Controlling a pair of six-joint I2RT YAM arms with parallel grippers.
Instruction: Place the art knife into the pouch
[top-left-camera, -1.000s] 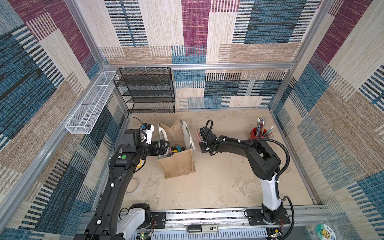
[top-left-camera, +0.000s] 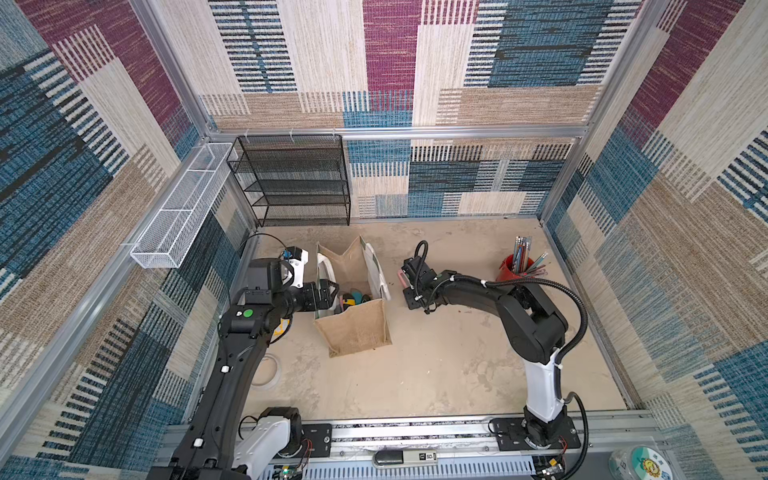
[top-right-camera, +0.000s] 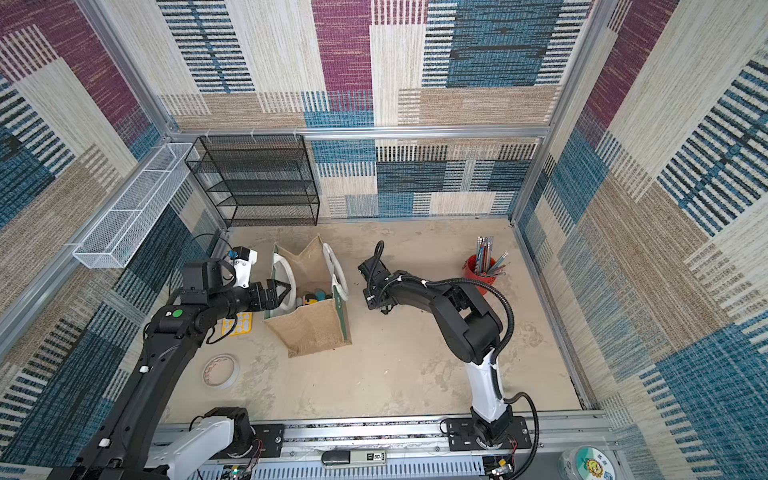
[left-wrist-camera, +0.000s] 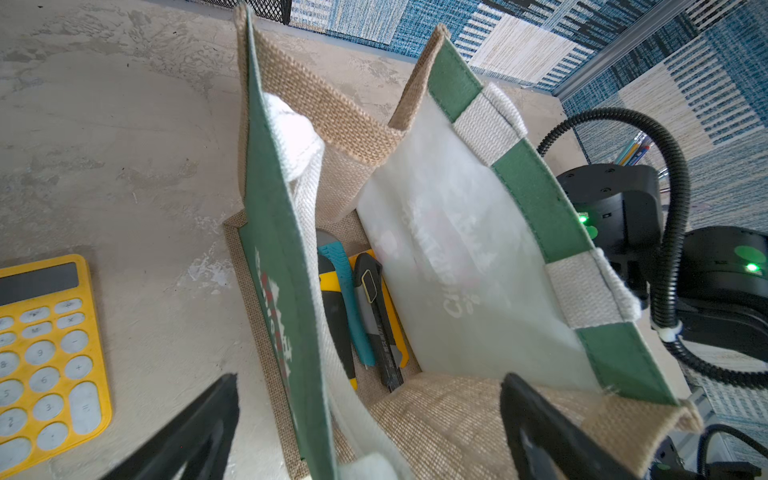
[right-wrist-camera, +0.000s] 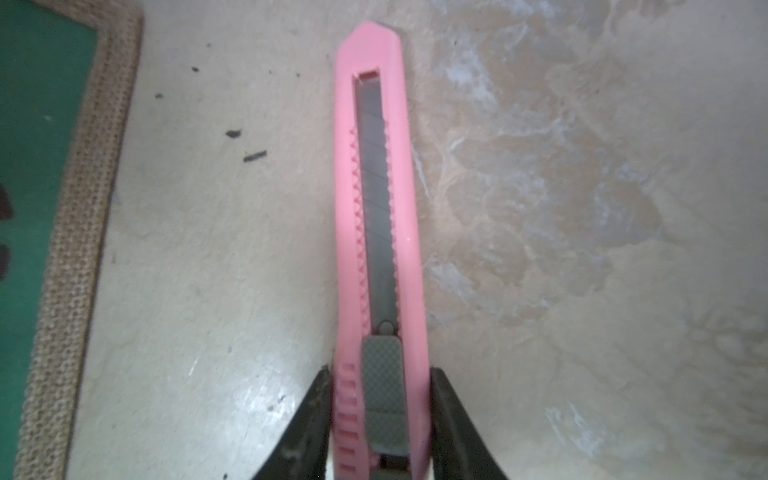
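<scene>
A pink art knife with a grey slider lies lengthwise in the right wrist view, close over the table. The fingers of my right gripper come up against both long sides of the knife near its slider end; whether they press on it cannot be told. Just left of it stands the pouch, a jute bag with green-and-white striped walls, its top open. My left gripper is open at the bag's left side, its fingers spread on either side of the left wall and the white handle, apart from them.
Inside the bag lie a dark cutter and other yellow and teal tools. A yellow calculator and a tape roll are on the left, a red pencil cup at the right. The front middle of the table is clear.
My right gripper has shifted very slightly to the right and forward. The left arm and the bag stay as they were.
</scene>
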